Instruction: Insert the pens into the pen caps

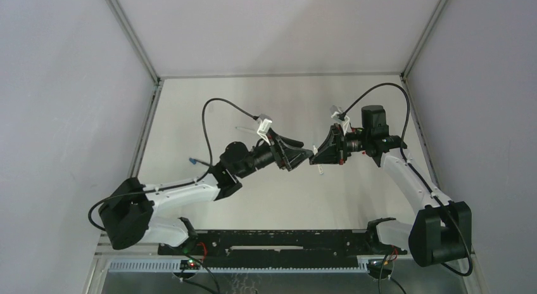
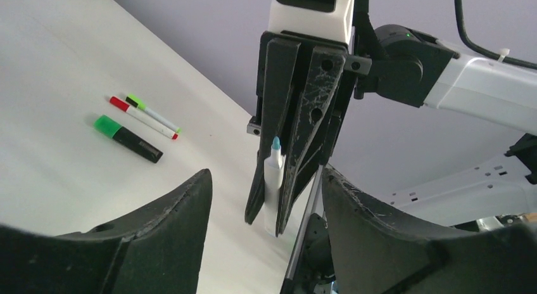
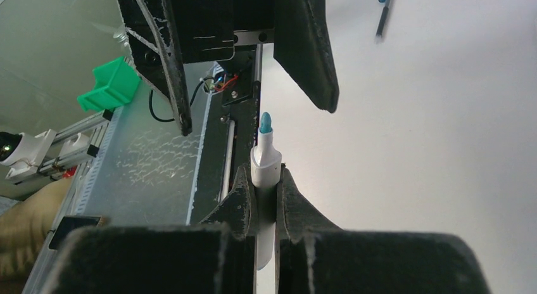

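A white pen with a teal tip (image 2: pixel 274 173) stands upright, tip up, with my right gripper shut on its body. Facing it, my left gripper (image 1: pixel 300 159) is open. In the right wrist view the left fingers (image 3: pixel 320 78) stand to either side above the teal tip, not touching it, and nothing shows held between them. A blue-ended dark object (image 1: pixel 194 161) lies on the left of the table. A green-capped black marker (image 2: pixel 130 139), a red-ended white pen (image 2: pixel 144 121) and a light green-ended pen (image 2: pixel 155 115) lie close together.
Another pale pen (image 1: pixel 246 129) lies behind the left wrist. The white tabletop (image 1: pixel 272 199) is bare at the front. Beyond the table's front edge, a green bin (image 3: pixel 111 83) shows in the right wrist view.
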